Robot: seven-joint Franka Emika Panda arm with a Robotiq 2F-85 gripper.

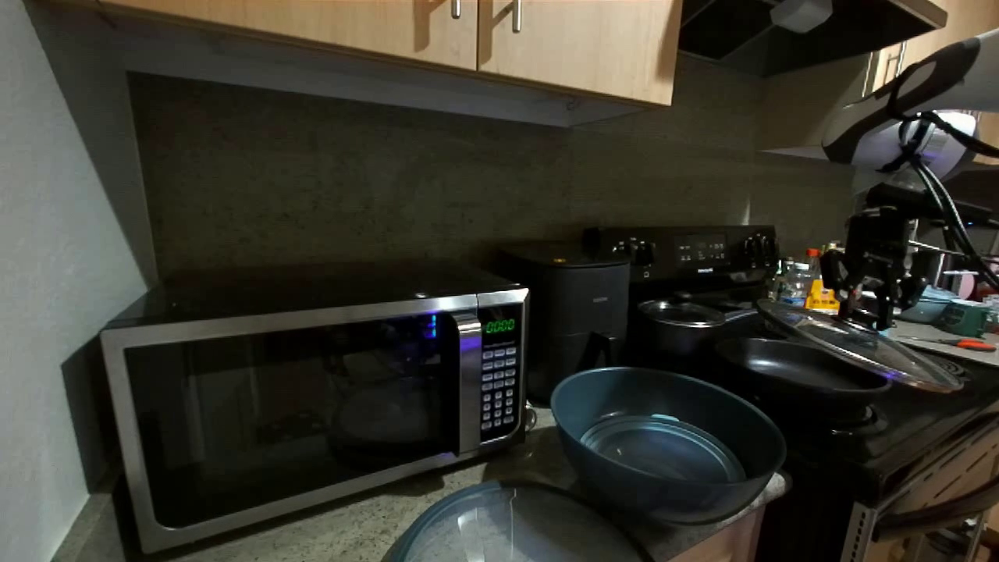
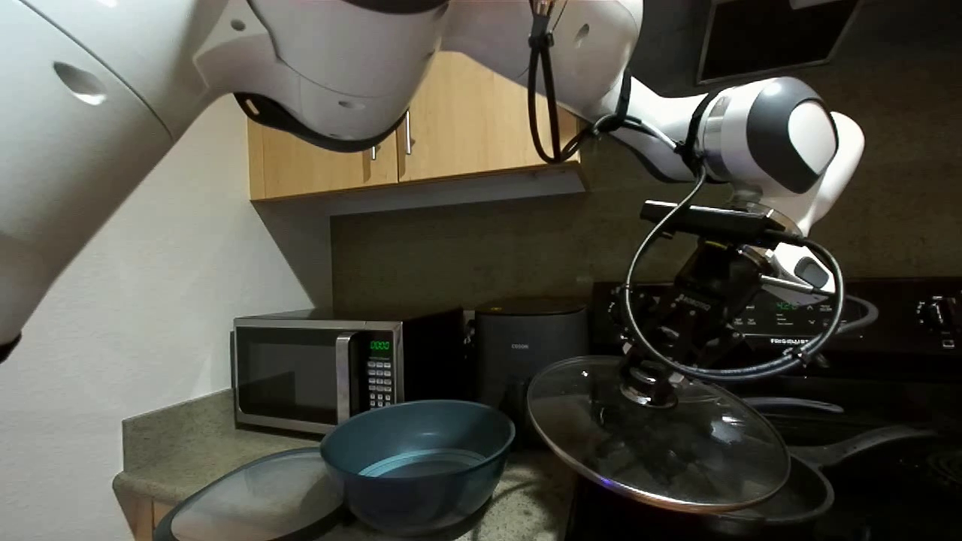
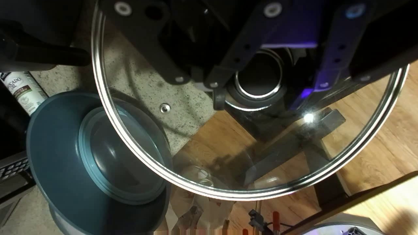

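Observation:
A round glass lid (image 2: 721,451) with a metal rim hangs tilted in the air, its black knob (image 3: 258,76) between the fingers of my gripper (image 2: 651,377). The gripper is shut on that knob. In exterior view 1 the lid (image 1: 833,337) slants down to the right, above the black frying pan (image 1: 805,367) on the stove. From exterior view 2, the lid covers much of the pan (image 2: 816,496). Through the glass, the wrist view shows counter and wooden floor.
Left of the stove, a large blue-green bowl (image 1: 585,417) stands on the counter, with another clear lid (image 1: 515,529) beside it. A lidded pot (image 1: 670,328) sits on the stove behind the pan. Microwave (image 1: 309,403) and black air fryer (image 1: 581,300) stand further left.

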